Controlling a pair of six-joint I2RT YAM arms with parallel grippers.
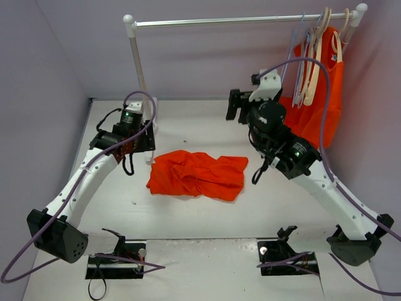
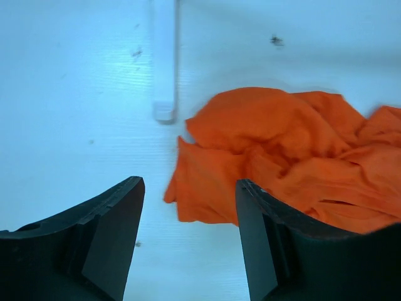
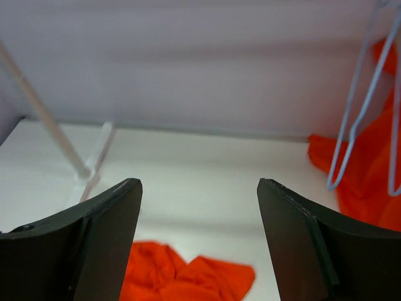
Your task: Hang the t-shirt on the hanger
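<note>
An orange t shirt (image 1: pixel 194 175) lies crumpled on the white table (image 1: pixel 188 219), also below my left gripper in its wrist view (image 2: pixel 282 157). My left gripper (image 1: pixel 141 135) stands open above the table left of the shirt; its fingers (image 2: pixel 100 244) hold nothing. My right gripper (image 1: pixel 241 103) is open and empty, raised in front of the hangers (image 1: pixel 313 75) at the rail's right end. In the right wrist view, blue hangers (image 3: pixel 352 138) hang to the right, beyond the open fingers.
A white rail (image 1: pixel 238 21) runs across the back on posts (image 1: pixel 139 69). More orange clothing (image 1: pixel 326 113) hangs at the right end among the hangers. The table's front is clear.
</note>
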